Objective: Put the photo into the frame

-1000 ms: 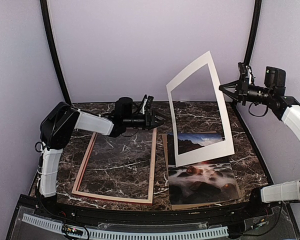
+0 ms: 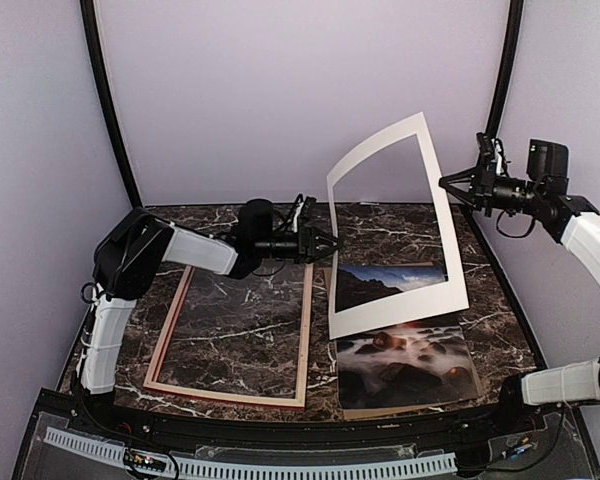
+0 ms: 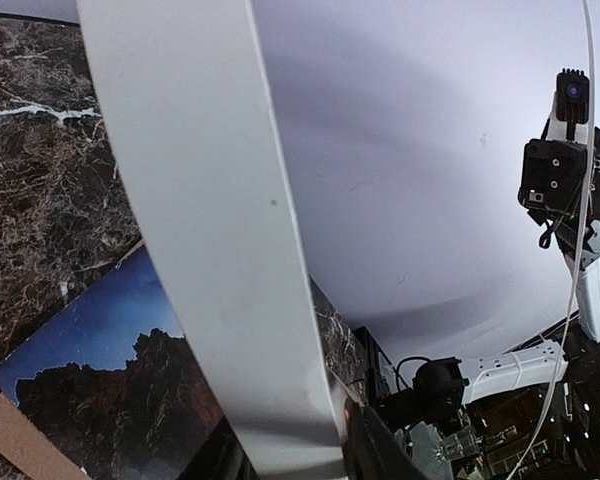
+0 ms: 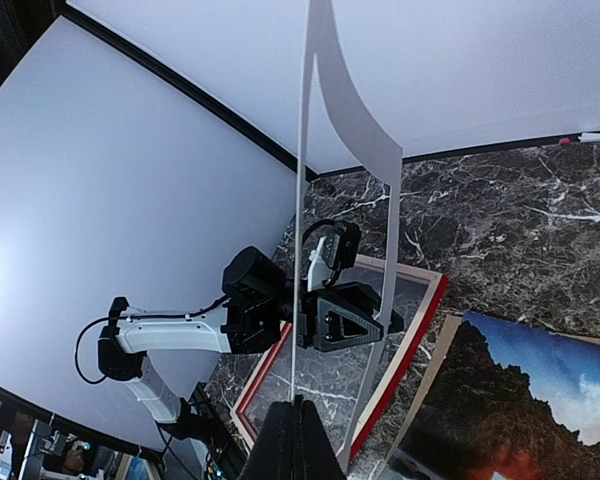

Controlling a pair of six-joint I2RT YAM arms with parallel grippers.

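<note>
A thin white mat (image 2: 400, 307) with a large cut-out window is held up in the air, bowed at its top. On its right edge my right gripper (image 2: 448, 184) is shut, and the right wrist view shows the edge of the mat (image 4: 297, 250) running down into its fingers. My left gripper (image 2: 332, 243) is at the mat's left edge; in the left wrist view its parted fingers (image 3: 220, 455) stand on either side of the white strip (image 3: 205, 200). Below lies the landscape photo (image 2: 405, 365), partly covered from above by the mat. The red-and-wood frame (image 2: 304, 330) lies flat at left.
A brown backing sheet (image 2: 420, 408) shows past the photo's edges. The marble-patterned table (image 2: 500, 335) is bare at right. Walls (image 2: 280, 100) enclose the back and sides, and a slotted rail (image 2: 250, 468) runs along the front.
My left gripper has shifted right and come to the mat's left edge. That edge has swung left and its lower corner now hangs farther left. The right gripper has barely moved.
</note>
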